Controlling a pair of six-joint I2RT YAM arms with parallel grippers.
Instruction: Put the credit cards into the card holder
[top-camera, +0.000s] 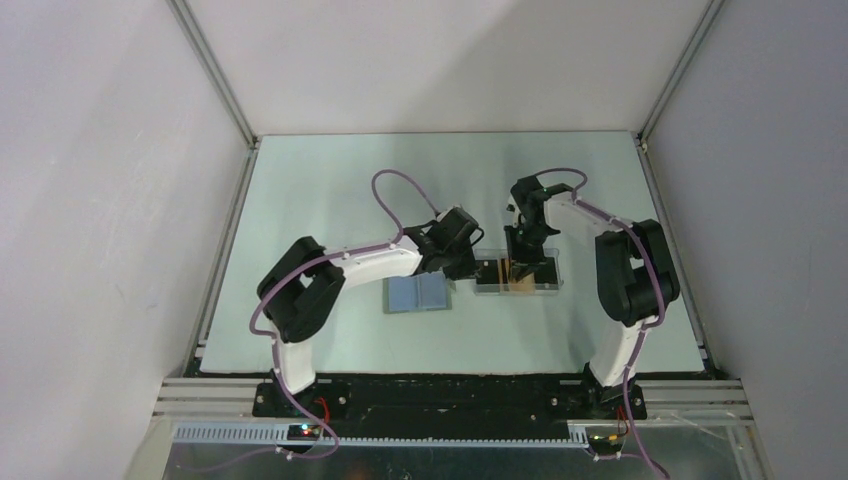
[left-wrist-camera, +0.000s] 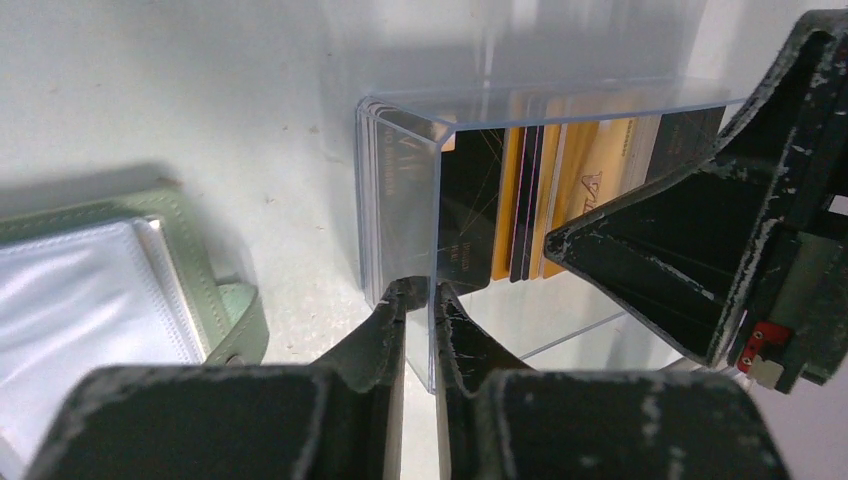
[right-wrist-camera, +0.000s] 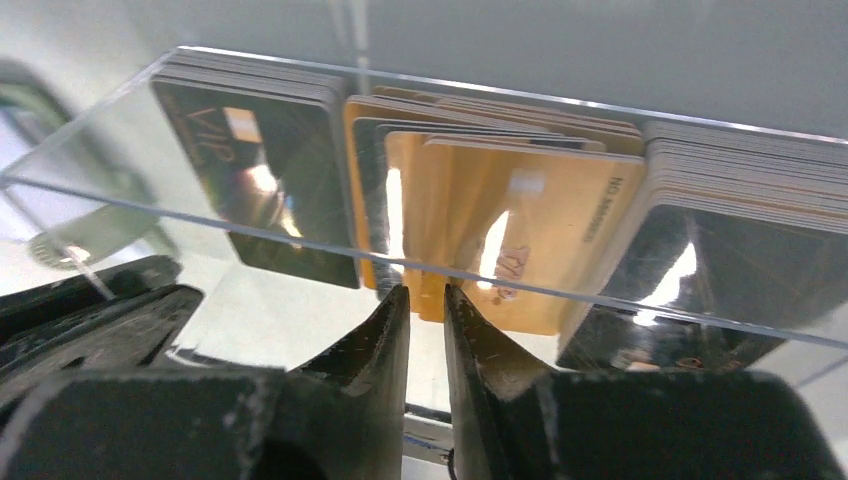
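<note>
The credit cards (right-wrist-camera: 560, 215), black and gold, stand in a row in a clear box (top-camera: 487, 292). My left gripper is shut on the box's near end wall. The open card holder (top-camera: 418, 309), green-edged with clear pockets, lies flat to the left of the box. Above the middle of the box, my right gripper has its fingers (right-wrist-camera: 390, 325) close together at the gold cards. A strip of gold shows in the narrow gap between them. I cannot tell whether a card is gripped there.
A snap flap (left-wrist-camera: 240, 310) sticks out from the holder toward the box. In the right wrist view, the left gripper's dark fingers (right-wrist-camera: 110, 310) sit close by at the box's end. The table (top-camera: 330, 190) is bare behind and in front.
</note>
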